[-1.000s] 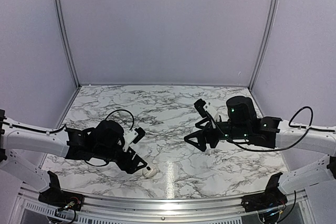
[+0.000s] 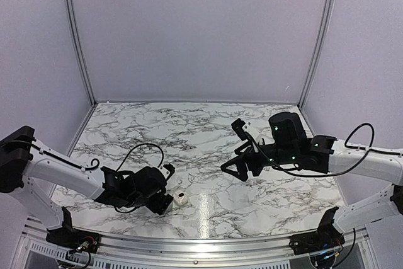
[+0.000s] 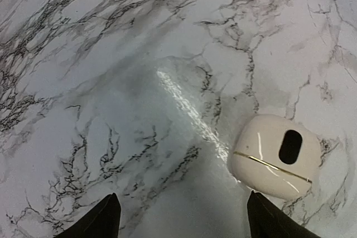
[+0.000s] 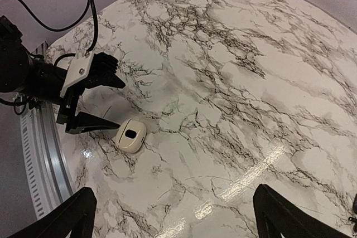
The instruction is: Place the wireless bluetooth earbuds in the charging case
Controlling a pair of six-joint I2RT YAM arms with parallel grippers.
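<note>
A cream earbud case [image 2: 180,198], closed, with a gold seam and dark oval window, lies on the marble table beside my left gripper [image 2: 165,187]. In the left wrist view the case [image 3: 268,151] sits to the right, just beyond the right finger of the open left gripper. The right wrist view shows the case [image 4: 134,140] near the left gripper's fingertips. My right gripper [image 2: 233,155] is raised over the table to the right, open with nothing between its fingers. No loose earbuds are visible.
The marble table [image 2: 189,130] is otherwise clear, with walls at the back and sides and a metal rail [image 2: 195,244] along the front edge.
The left arm has shifted, uncovering more of the case. The right arm has barely moved.
</note>
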